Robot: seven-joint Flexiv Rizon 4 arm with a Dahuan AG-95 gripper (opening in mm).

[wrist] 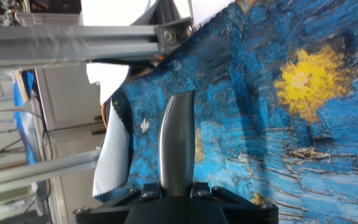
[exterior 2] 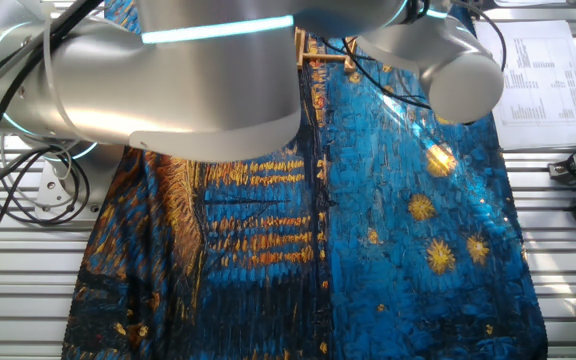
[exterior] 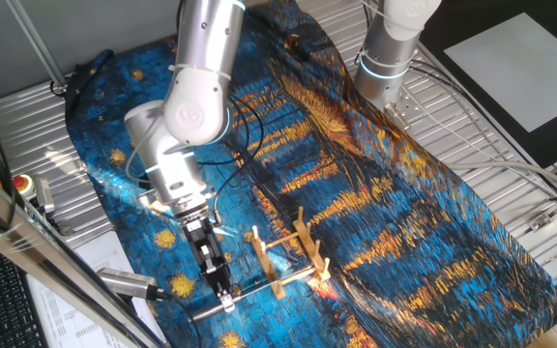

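My gripper [exterior: 226, 301] is shut on a slim silver utensil [exterior: 207, 312], low over the blue part of the cloth in exterior view 1. One end sticks out to the left; the other runs right towards a small wooden rack [exterior: 270, 275] with upright pegs. Whether the utensil touches the rack, I cannot tell. From the wrist, the smooth, slightly curved end of the silver utensil [wrist: 177, 140] rises out from between the fingers. Exterior view 2 hides the gripper, and only part of the wooden rack [exterior 2: 325, 57] shows at its top edge.
A painted cloth [exterior: 395, 251] covers the table, much of it bare. Left of the arm lie a grey device [exterior: 127, 283] with a cable and printed paper [exterior: 61, 314]. My own arm's base [exterior: 383, 77] stands at the back right. A metal post crosses the lower left.
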